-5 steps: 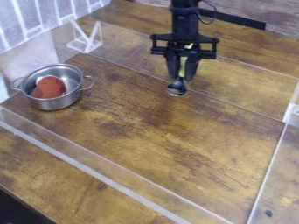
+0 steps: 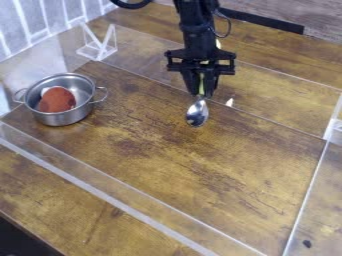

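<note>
A black gripper [image 2: 201, 80] hangs from the top centre of the camera view, shut on a silver spoon [image 2: 198, 113] whose bowl points down toward the wooden table [image 2: 187, 190]. Part of a light, yellowish object shows behind the gripper, too hidden to identify. At the left stands a steel pot [image 2: 83, 88] with two handles, holding a red round object [image 2: 56, 100].
A clear acrylic support [image 2: 100, 42] stands at the upper left near clear plastic edges. A small white speck [image 2: 230, 102] lies right of the spoon. The middle and lower table are clear.
The gripper has shifted slightly left and turned, and the spoon now shows lower, with its bowl facing the camera more fully.
</note>
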